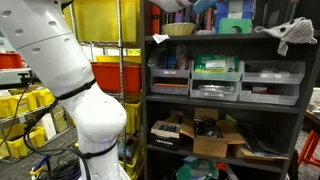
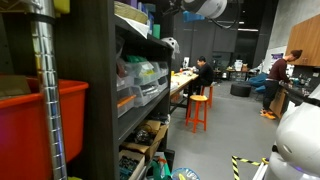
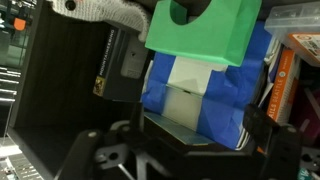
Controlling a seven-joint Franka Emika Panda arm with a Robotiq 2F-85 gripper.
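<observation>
In the wrist view my gripper is open, its dark fingers spread wide and nothing held between them. Beyond them lie a green box (image 3: 205, 32) and a blue-and-white item (image 3: 190, 90), apparently on the upper shelf. A grey knitted or plush thing (image 3: 112, 12) sits at the upper left, beside a dark box (image 3: 122, 62). The same grey thing (image 1: 290, 33) seems to hang over the upper shelf's right edge in exterior view 1. There, the white arm reaches in along the top, and the gripper itself is hard to make out.
Clear drawers (image 1: 215, 88) fill the middle shelf, with cardboard boxes (image 1: 208, 130) below. A basket (image 1: 177, 28) stands at the upper shelf's left. Clear plastic containers (image 3: 300, 18) crowd the wrist view's right side. Two people are in the room behind.
</observation>
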